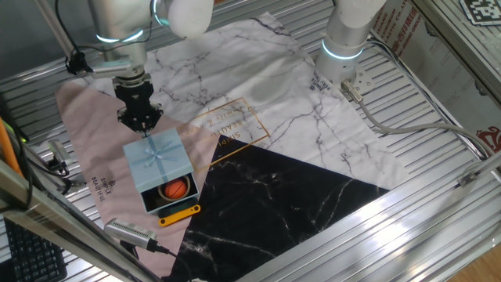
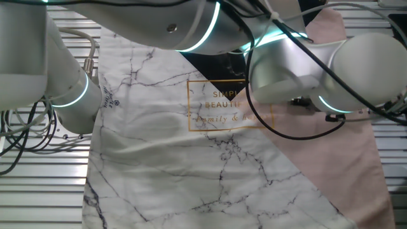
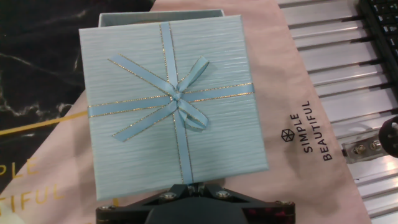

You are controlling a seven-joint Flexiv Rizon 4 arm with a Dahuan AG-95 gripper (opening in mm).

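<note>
A light blue box lid (image 3: pixel 217 143) with a ribbon bow (image 3: pixel 176 96) lies shifted across its box (image 3: pixel 161 15), leaving one side uncovered. Inside that open part an orange ball (image 1: pixel 175 189) with dark lines shows in exterior view 1. My gripper is at the lid's edge opposite the opening, its fingertips brought together. They meet the lid's rim near the ribbon's end in the wrist view; whether any of the rim is pinched between them cannot be made out. Exterior view 2 has the box and fingers hidden by the arm.
A yellow-and-black object (image 1: pixel 180 215) lies against the box's open side. Beyond it a grey metal device (image 1: pixel 131 233) with a cable rests near the cloth's edge. The white marbled cloth (image 1: pixel 235 66) is otherwise clear. My arm's base (image 1: pixel 342 51) stands at the right.
</note>
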